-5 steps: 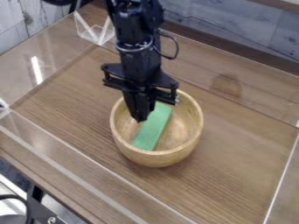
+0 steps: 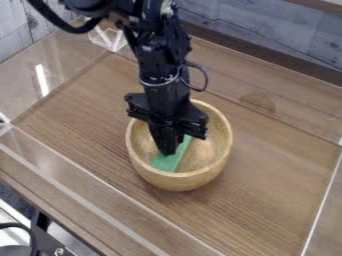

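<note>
My black gripper [image 2: 166, 134] hangs from the top of the view, lowered into a beige round bowl [image 2: 211, 160]. In the bowl lies a flat green object [image 2: 170, 162], its upper part hidden by the gripper. Whether the fingers are open or shut on it is unclear.
The bowl stands on a wooden table [image 2: 261, 200]. Free table lies to the left and right of it. Pale edges run along the front and right, and a black cable lies at the bottom left corner.
The gripper has come lower and toward the front of the bowl, covering more of the green object.
</note>
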